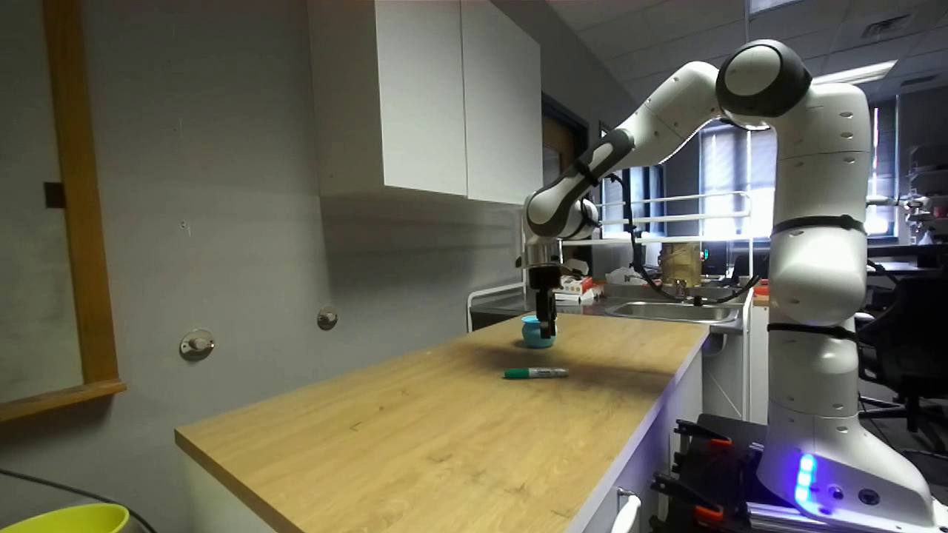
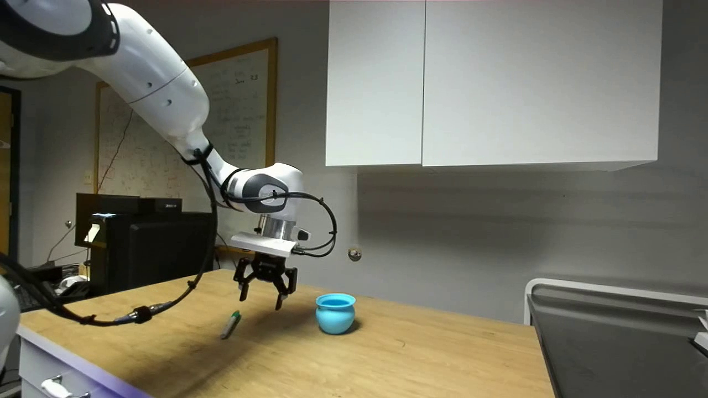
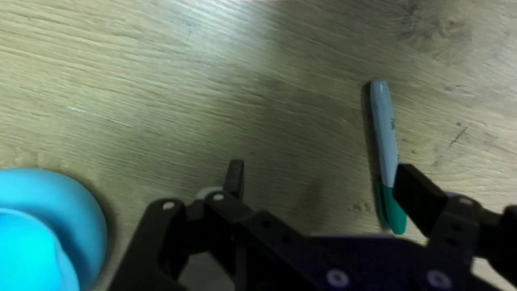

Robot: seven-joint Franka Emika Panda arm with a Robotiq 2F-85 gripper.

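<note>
A grey marker with a green cap [image 3: 385,140] lies flat on the wooden counter; in exterior view 2 the marker [image 2: 230,325] is left of a small turquoise pot [image 2: 336,314]. The pot [image 3: 80,213] stands upright, cut off by the lower left edge of the wrist view, and its inside looks empty. My gripper [image 2: 260,302] hangs open above the counter, between marker and pot, with nothing between its fingers. From the wrist, one finger [image 3: 419,199] overlaps the marker's cap side, though a gap to the counter remains.
White cabinets [image 2: 541,86] hang on the wall over the counter [image 1: 426,426]. Most of the countertop is bare. A sink [image 1: 675,311] lies beyond its far end, and a black case [image 2: 156,249] sits past the other end. Cables hang along the arm.
</note>
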